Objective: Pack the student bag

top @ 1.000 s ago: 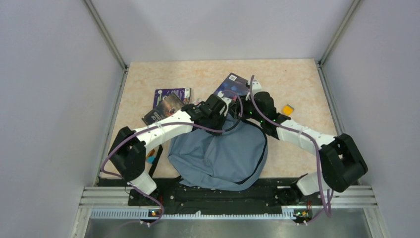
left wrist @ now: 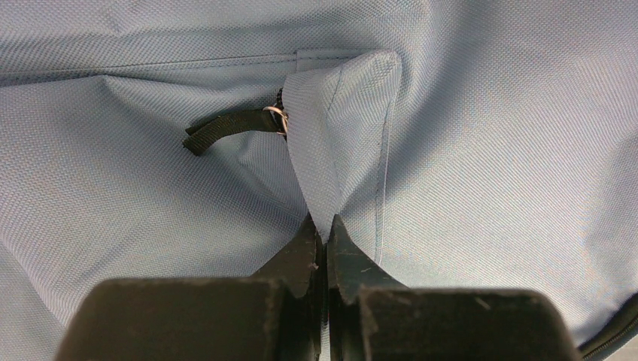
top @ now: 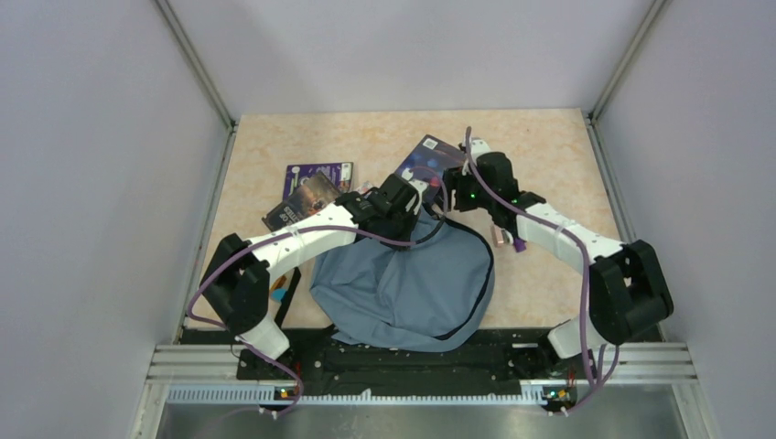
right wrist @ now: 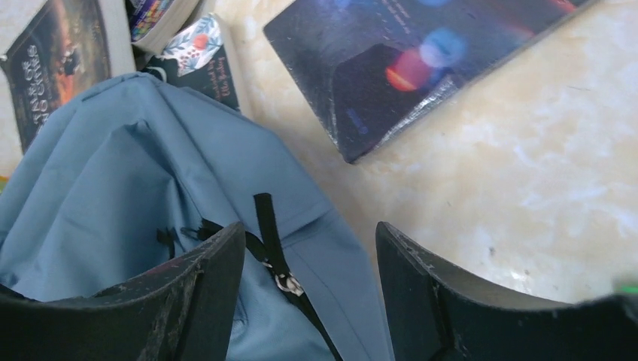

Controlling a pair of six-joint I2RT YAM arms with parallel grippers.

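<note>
A blue-grey bag point(top: 439, 288) with black zipper edges lies at the front middle of the table. My left gripper is shut on a pinched fold of its cloth, beside a short black strap point(left wrist: 233, 128). Over the bag's back edge, my right gripper is open, its fingers apart and nothing held; a black zipper with a metal pull point(right wrist: 288, 283) shows below. A dark blue book point(top: 437, 157) lies flat behind the bag. To the left are a brown-covered book point(top: 304, 201) and a purple book point(top: 334, 174).
A small dark book point(right wrist: 205, 69) lies partly under the bag's back edge. Small pink and purple items point(top: 519, 244) sit right of the bag, beneath the right arm. At the left front is a small blue item point(top: 278, 294). Bare table stretches along the back right.
My right gripper has drawn back slightly right from the bag, and its arm now covers the orange item. The left arm and bag look unmoved.
</note>
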